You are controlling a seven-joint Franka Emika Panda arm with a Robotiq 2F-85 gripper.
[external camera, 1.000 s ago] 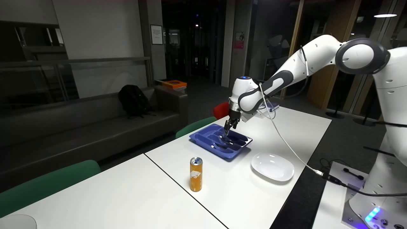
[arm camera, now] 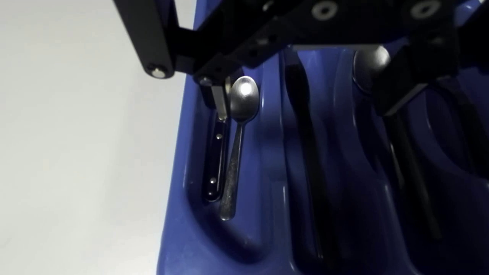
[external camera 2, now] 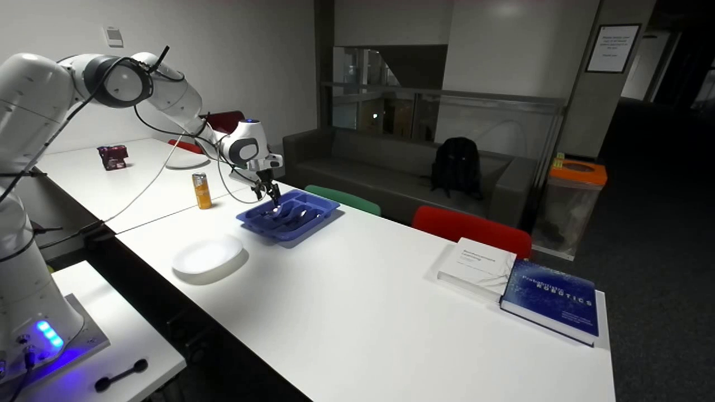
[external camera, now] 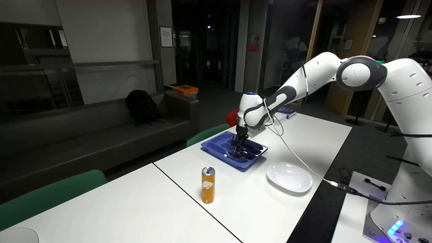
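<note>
My gripper is open and low over the blue cutlery tray (external camera: 214, 153), its fingers spread wide with nothing held between them. In the wrist view the left fingertip (arm camera: 221, 104) comes down over a dark-handled knife (arm camera: 215, 160), right beside the bowl of a metal spoon (arm camera: 243, 98); whether it touches either is unclear. Between the fingers, a dark utensil (arm camera: 305, 123) lies in the middle compartment. Near the right finger (arm camera: 403, 89) is another spoon (arm camera: 366, 64), partly covered by it. From the second exterior view, the gripper (external camera 2: 271, 194) is at the tray's far left part.
An orange can (external camera: 208, 186) stands upright on the table, and a white dish (external camera: 289, 177) rests near the edge on the robot's side. Two books (external camera 2: 477, 262) lie at the table's far end. Bare tabletop separates them from the tray. A cable (external camera: 299, 158) hangs from the arm.
Over the last second my gripper has come down and slightly left in the first exterior view, from just above the tray to inside its outline. The tray, can and dish stay put.
</note>
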